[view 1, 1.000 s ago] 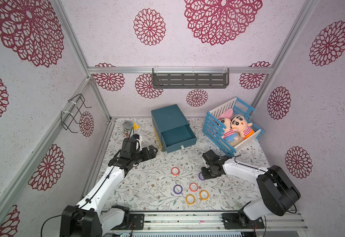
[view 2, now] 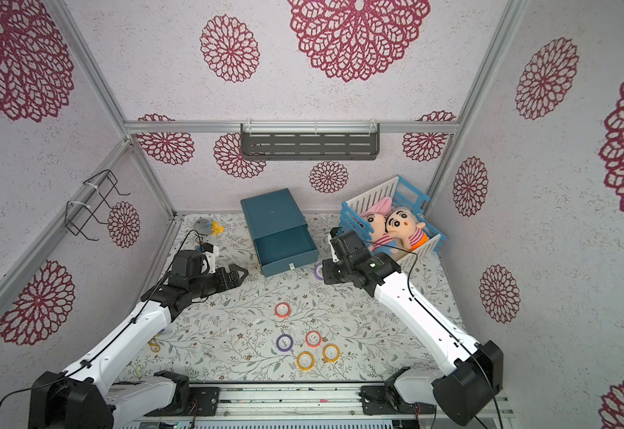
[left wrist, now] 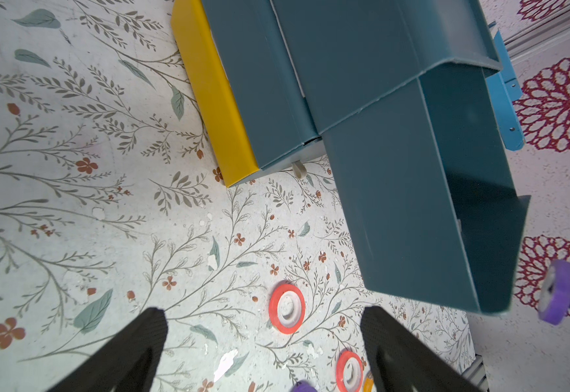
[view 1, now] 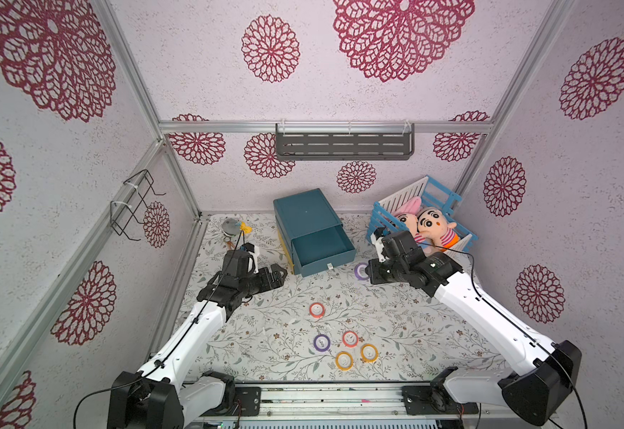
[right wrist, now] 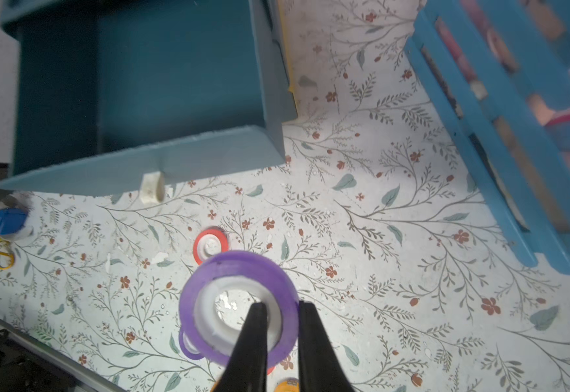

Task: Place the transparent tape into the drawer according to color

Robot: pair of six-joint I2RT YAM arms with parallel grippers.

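A purple tape roll [right wrist: 285, 294] is held in my right gripper, raised off the table just right of the open teal drawer [view 1: 326, 254] [right wrist: 167, 78]. My left gripper stands open left of the teal box, nothing between its fingers. On the table lie two red rolls [view 1: 317, 303] [view 2: 313, 331], another purple roll [view 1: 322, 336] and two orange rolls [view 1: 369, 346] [view 2: 305, 363].
A blue-and-white crate [view 1: 451, 186] with plush dolls stands at the back right, close to the right arm. A grey-and-yellow object [view 1: 231, 227] sits at the back left. A shelf [view 1: 344, 153] hangs above.
My right gripper has risen and moved toward the back with the purple roll, away from the other rolls. The left arm has not moved.
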